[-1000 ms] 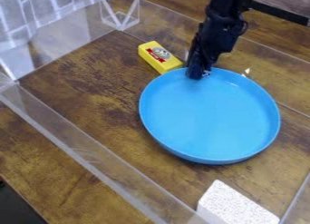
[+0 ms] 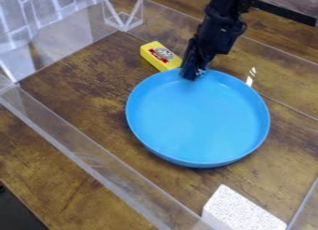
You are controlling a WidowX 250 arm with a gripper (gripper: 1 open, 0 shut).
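A large blue round tray (image 2: 196, 122) lies on the wooden table, filling the centre of the view. My black gripper (image 2: 192, 70) is down at the tray's far rim, its fingertips dark and small; it looks shut, and whether the rim sits between its fingers cannot be made out. A yellow box (image 2: 159, 55) with a red and white label lies just left of the gripper, beyond the tray.
Clear plastic walls (image 2: 87, 155) bound the wooden work surface (image 2: 74, 89). A white block (image 2: 243, 208) lies at the lower right. The table's left part is bare.
The blue tray has slid left, and the gripper at its rim has shifted left with it. The yellow box has moved little.
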